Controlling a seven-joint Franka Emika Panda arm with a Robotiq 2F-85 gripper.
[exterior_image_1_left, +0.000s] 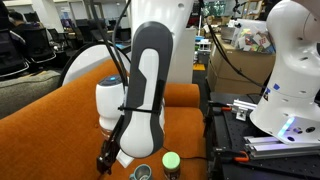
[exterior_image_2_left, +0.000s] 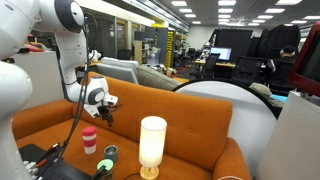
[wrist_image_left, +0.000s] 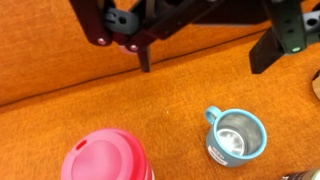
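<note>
My gripper stands open above the orange couch seat, with nothing between its dark fingers. Ahead of the fingers in the wrist view, a blue-grey mug (wrist_image_left: 236, 138) sits to the right with its handle turned left, and looks empty. Toward the lower left is a cup with a pink-red lid (wrist_image_left: 103, 158), cut off by the frame's edge. From the second exterior view, the gripper (exterior_image_2_left: 108, 112) hangs behind and above the red-and-white cup (exterior_image_2_left: 89, 140) and the mug (exterior_image_2_left: 111, 153); it touches neither. The first exterior view shows the mug (exterior_image_1_left: 142, 172) below the arm.
A green-topped object (exterior_image_1_left: 171, 162) stands right of the mug. A lit white lamp (exterior_image_2_left: 152, 145) rises farther right in the second exterior view. Behind the gripper is the couch backrest (exterior_image_2_left: 190, 120). Bare seat lies right of the lamp.
</note>
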